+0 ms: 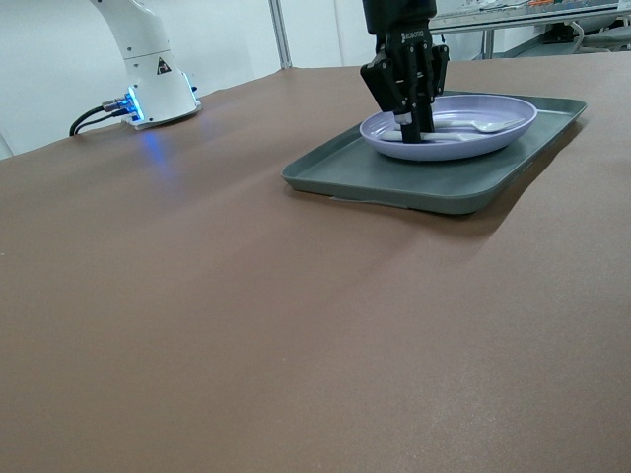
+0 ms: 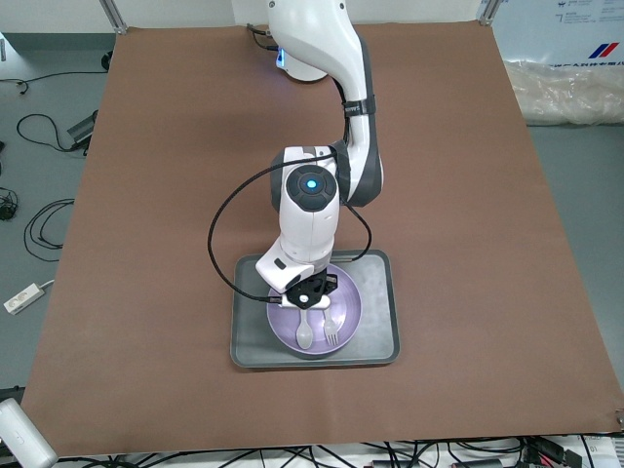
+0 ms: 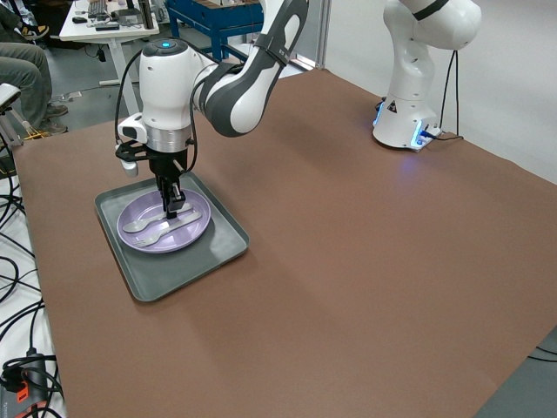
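Observation:
A lavender plate (image 2: 348,314) rests on a grey-green tray (image 2: 249,331); a pale spoon (image 2: 304,333) and fork (image 2: 331,331) lie in it. My black gripper (image 1: 415,121) is down over the plate, its fingertips low at the utensils, near their handle ends; in the left view the wrist hides the fingertips. In the right view the gripper (image 3: 171,209) stands at the plate's back part, over the utensils. Whether its fingers are shut on a utensil does not show clearly.
The brown table (image 2: 156,244) is clear around the tray. My white arm's base (image 3: 399,122) stands at the table's far side with cables. Cables and equipment lie beyond the table edges.

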